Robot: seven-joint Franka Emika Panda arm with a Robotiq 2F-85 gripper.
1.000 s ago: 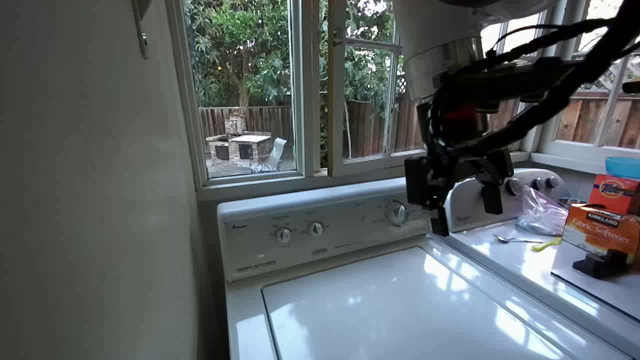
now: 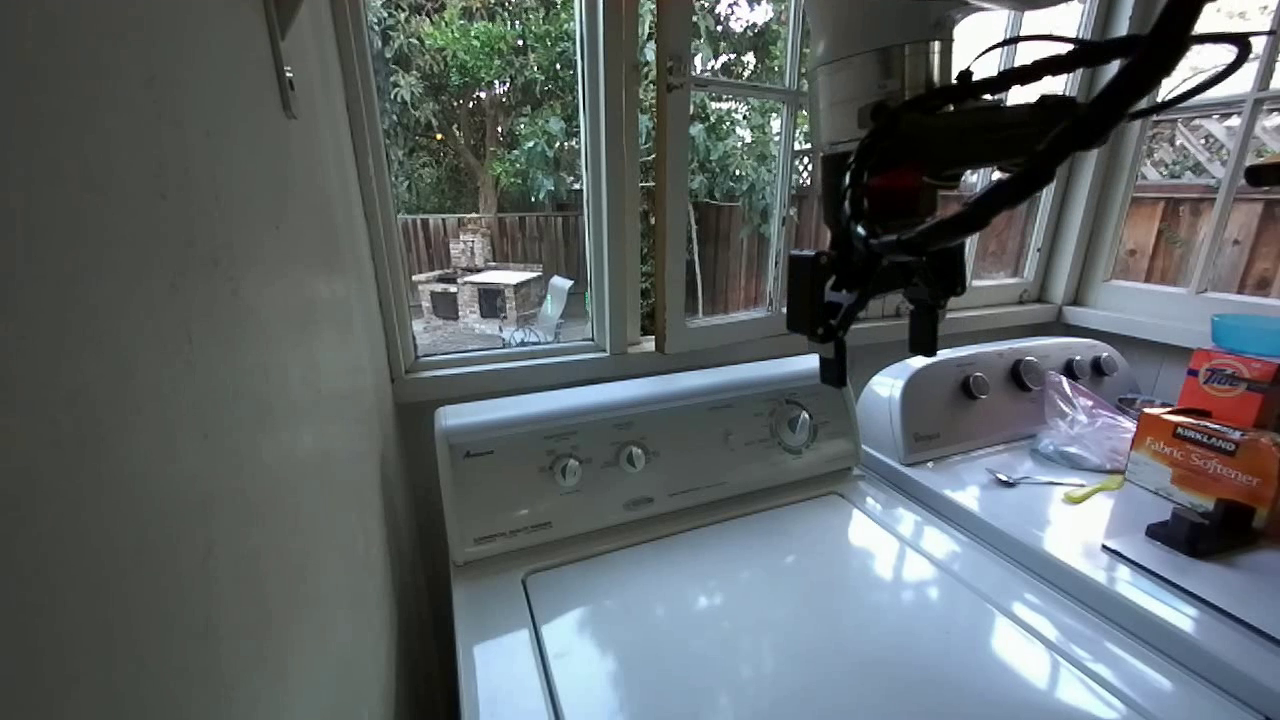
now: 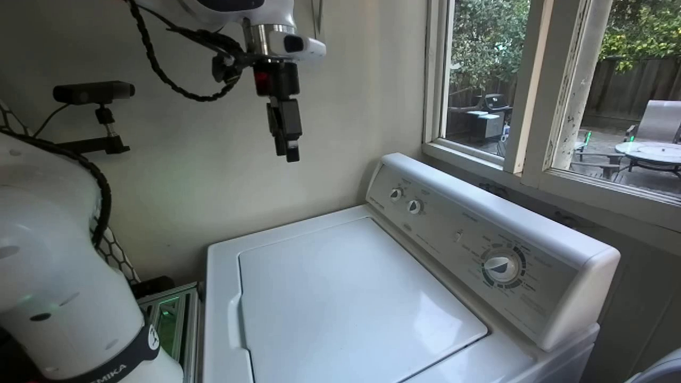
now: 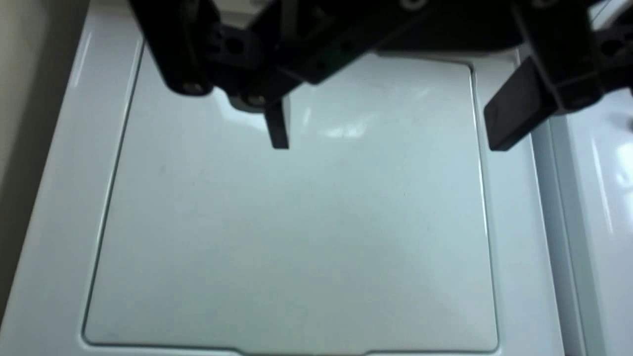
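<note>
My gripper [image 2: 878, 354] hangs open in the air above the white washer, its two black fingers spread with nothing between them. Below it in the wrist view lies the washer's closed lid [image 4: 308, 237], bare and shiny. One finger [image 4: 515, 110] shows at the right of that view, the other further left. Seen from the side, the gripper [image 3: 288, 156] points down, well clear of the lid [image 3: 345, 293]. The washer's control panel [image 3: 440, 217] carries two small knobs and one large dial [image 3: 502, 265].
On the neighbouring machine [image 2: 1008, 402] lie a plastic bag [image 2: 1074, 426], a spoon [image 2: 1032, 480], a yellow utensil [image 2: 1093, 490] and an orange fabric softener box [image 2: 1200, 462]. A wall [image 3: 364, 96] and windows [image 2: 492, 180] bound the space. The washer top is free.
My gripper has risen and shifted a little left in exterior view 1. It is open in both frames, and the objects on the machines have stayed put.
</note>
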